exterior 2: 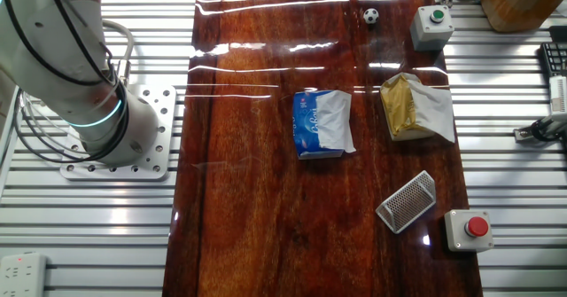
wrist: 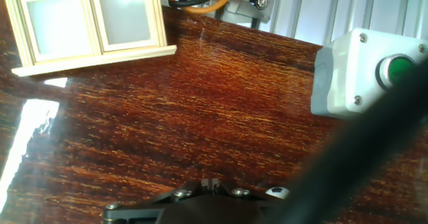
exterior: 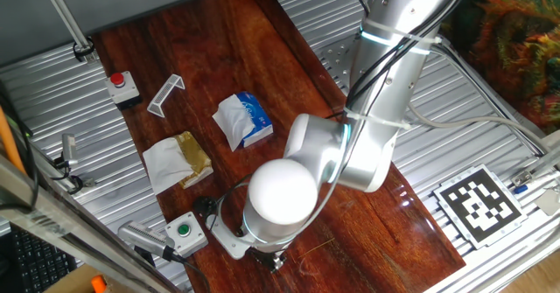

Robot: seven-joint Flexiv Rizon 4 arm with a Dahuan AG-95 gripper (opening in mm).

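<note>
At the bottom edge of the wrist view, my gripper is shut, its dark fingertips together and nothing visible between them. A small black-and-white soccer ball shows just right of the fingers, partly covered by a blurred black cable. The same ball rests near the top of the table in exterior view 2. A cream window-like frame with two panes stands at the wrist view's upper left. In exterior view 1 the arm's wrist hides the fingers.
A green-button box sits by the table edge near the arm. Blue and gold tissue packs, a perforated metal piece and a red-button box lie farther off.
</note>
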